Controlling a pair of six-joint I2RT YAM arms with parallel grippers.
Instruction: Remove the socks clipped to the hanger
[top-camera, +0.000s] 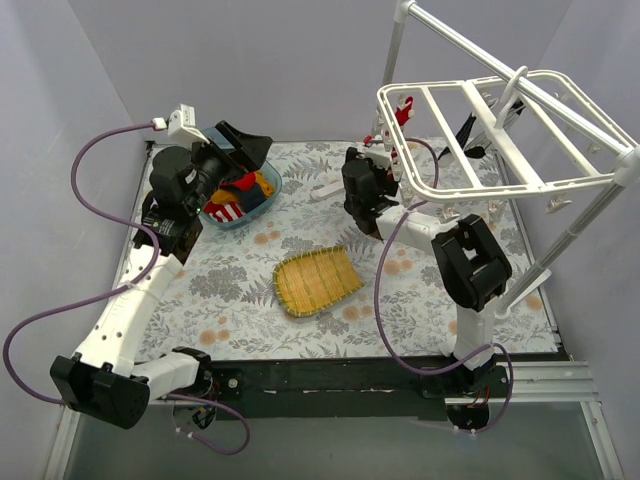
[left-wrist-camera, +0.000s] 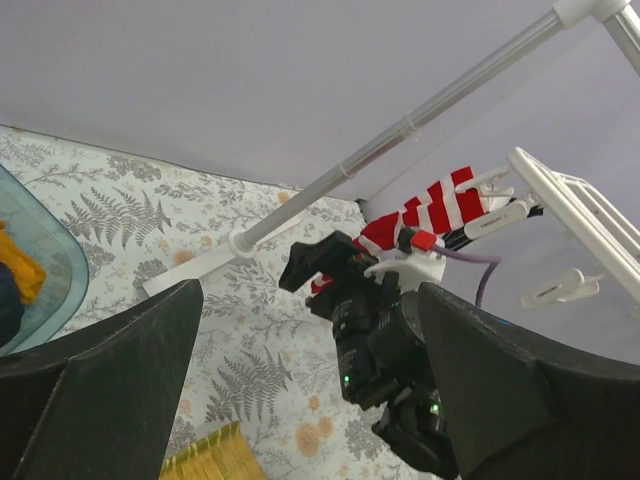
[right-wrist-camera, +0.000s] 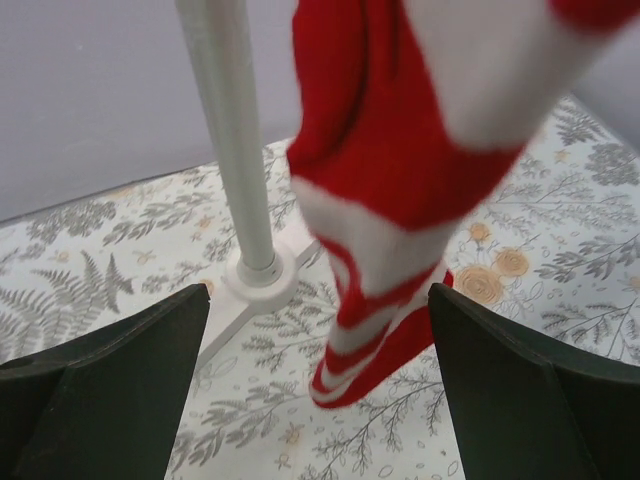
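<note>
A red-and-white striped sock (top-camera: 403, 110) (left-wrist-camera: 440, 208) hangs from a clip under the white hanger rack (top-camera: 475, 190). In the right wrist view the striped sock (right-wrist-camera: 400, 190) is very near and blurred, dropping between the spread fingers of my open right gripper. That gripper is largely hidden by its own arm in the top view, near the hanger's left edge. Whether the fingers touch the fabric, I cannot tell. Farther right, dark socks (top-camera: 466, 132) hang under the rack. My left gripper (top-camera: 246, 142) stands open and empty above the basin's far side.
A blue basin (top-camera: 270, 205) at the back left holds red, yellow and dark cloth. A yellow woven mat (top-camera: 318, 280) lies mid-table. The hanger's pole (left-wrist-camera: 335, 175) rises close to the right gripper. Bare patterned tabletop lies between mat and basin.
</note>
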